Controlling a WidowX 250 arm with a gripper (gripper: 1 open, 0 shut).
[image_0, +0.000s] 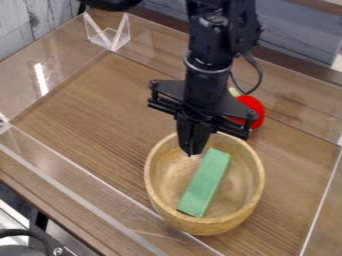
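Observation:
My black gripper (198, 128) hangs over the back left rim of a beige round bowl (163, 175) in the centre, its fingertips pointing down. Whether it is open or shut is hard to tell. A green elongated block (203, 185) lies inside the bowl, below and right of the fingertips. A red object (249, 105) sits behind the gripper on the right, partly hidden by it.
The wooden table (80, 120) is clear to the left and at the right. A clear plastic item (107, 30) stands at the back left.

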